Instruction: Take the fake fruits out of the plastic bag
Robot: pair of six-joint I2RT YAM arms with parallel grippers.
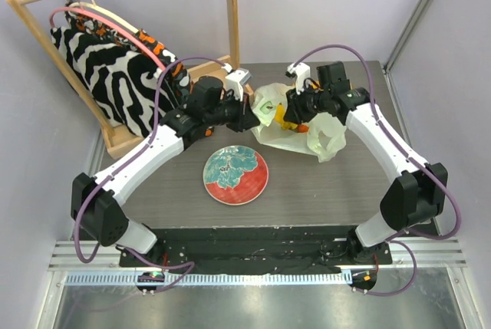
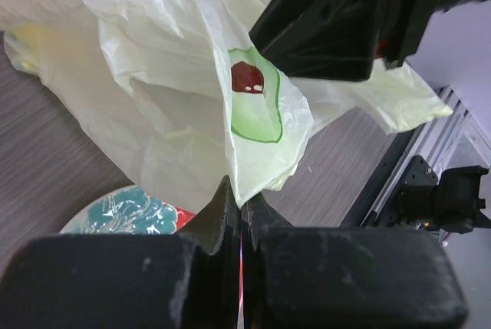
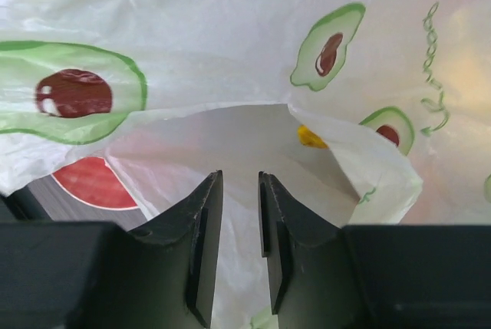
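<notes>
A white plastic bag with avocado prints (image 1: 322, 141) lies on the table, with a yellow fruit (image 1: 282, 118) and an orange-red one (image 1: 302, 128) in it. My left gripper is shut at the bag's near-left edge, pinching a fold of the plastic at its tips. My right gripper stands part open over the bag's opening, with no fruit between its fingers. In the right wrist view a bit of yellow (image 3: 311, 137) shows under a flap.
A red and teal plate (image 1: 235, 185) sits at front centre. A wooden rack (image 1: 57, 53) with zebra-print cloths fills the back left. Bare table lies right of the plate.
</notes>
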